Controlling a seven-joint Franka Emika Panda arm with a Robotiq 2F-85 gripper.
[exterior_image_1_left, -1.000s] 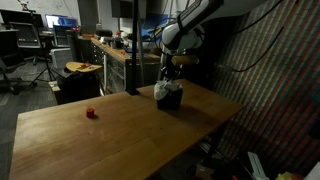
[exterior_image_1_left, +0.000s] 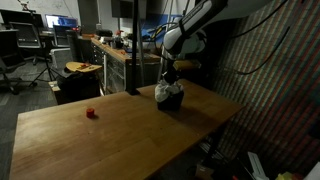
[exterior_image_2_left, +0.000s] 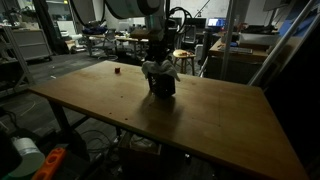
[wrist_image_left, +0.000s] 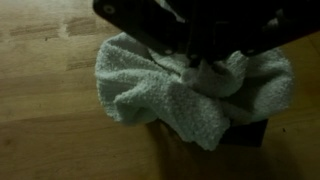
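A pale, textured cloth (wrist_image_left: 165, 95) is bunched up beneath my gripper, which is shut on a fold of it in the wrist view. Under the cloth stands a black box (exterior_image_1_left: 171, 101); one dark corner of the box (wrist_image_left: 245, 133) pokes out below the cloth. In the second exterior view the cloth (exterior_image_2_left: 158, 68) sits over the top of the box (exterior_image_2_left: 162, 85) and hangs past its rim. How much of it lies inside the box cannot be seen. The fingertips are hidden in the folds.
A small red object (exterior_image_1_left: 90, 113) rests on the wooden table (exterior_image_1_left: 95, 145), well away from the box. Most of the tabletop is bare. Chairs and cluttered desks stand behind it.
Over the last second the arm has come down slightly towards the cloth and box. The box and the red object have stayed in place.
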